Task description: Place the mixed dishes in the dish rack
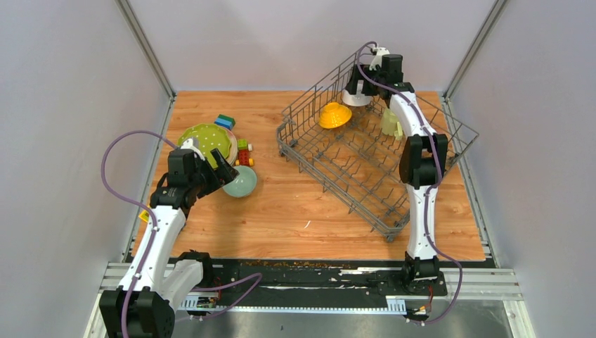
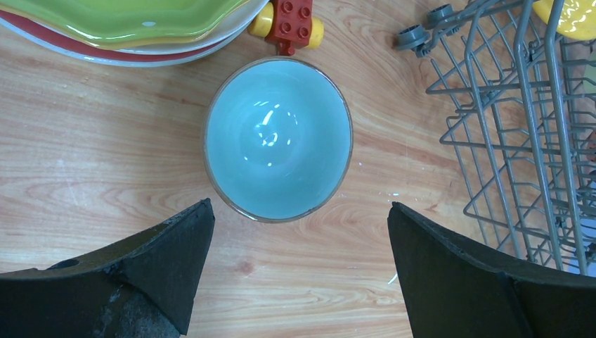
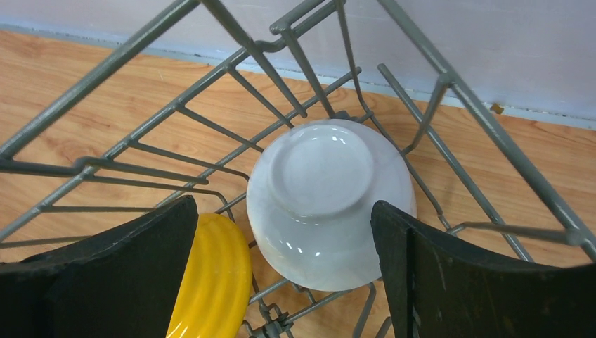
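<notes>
The wire dish rack (image 1: 323,185) holds an upside-down white bowl (image 3: 320,176) at its back corner, a yellow bowl (image 1: 334,115) beside it and a pale green cup (image 1: 389,121). My right gripper hovers above the white bowl, fingers apart, with nothing clearly held between them. My left gripper stands open over a light blue bowl (image 2: 276,137) lying upright on the table. Green plates (image 1: 207,137) lie stacked behind that bowl at the left.
Toy bricks (image 2: 288,24) lie by the plates. Rack bars surround the right gripper. The front middle of the wooden table (image 1: 281,225) is clear.
</notes>
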